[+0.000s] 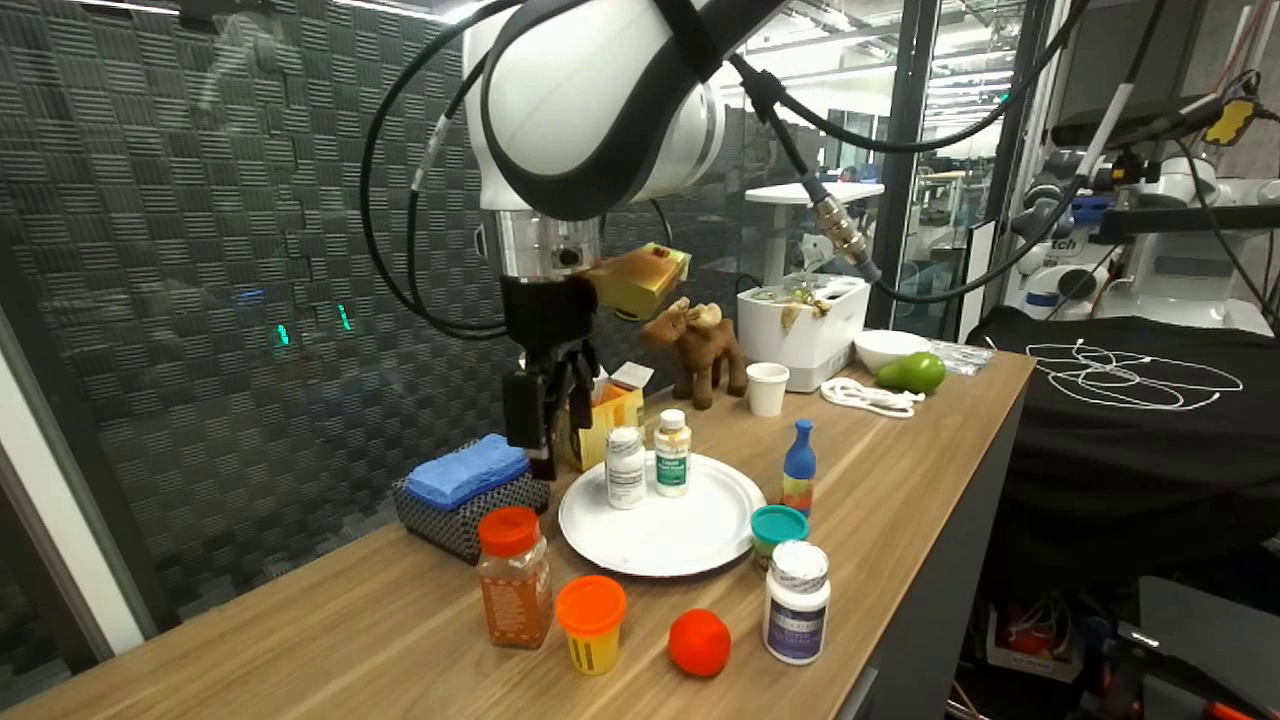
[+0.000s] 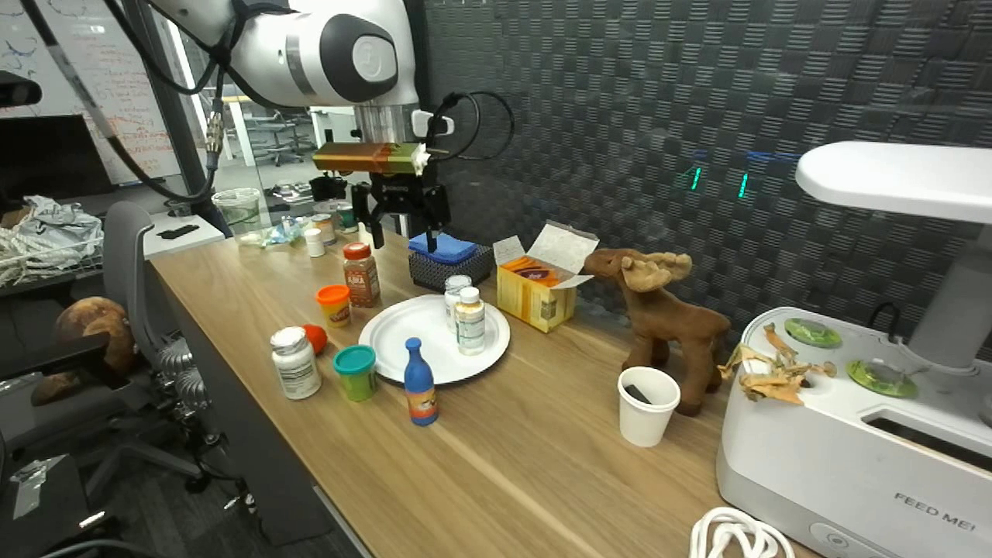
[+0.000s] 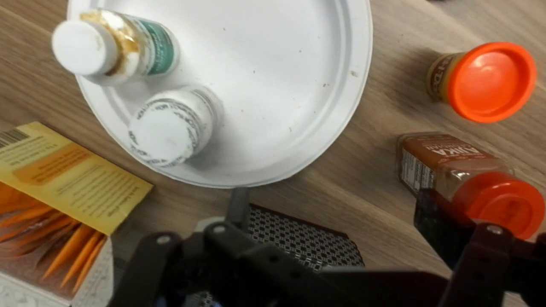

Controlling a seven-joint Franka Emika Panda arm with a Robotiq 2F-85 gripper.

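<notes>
My gripper hangs above the counter with its fingers wide apart and nothing between them. In the wrist view, one fingertip shows near the rim of the white plate, the other over the red-capped spice jar. Two white-capped bottles stand upright on the plate: one with a green label, the other a plain white bottle. Below the gripper in the wrist view lies a dark patterned box; exterior view 1 shows a blue cloth on top of it.
Around the plate stand an orange-lidded tub, a red ball, a white supplement bottle, a teal-lidded tub and a blue bottle. An open yellow box and a plush moose stand near the back wall.
</notes>
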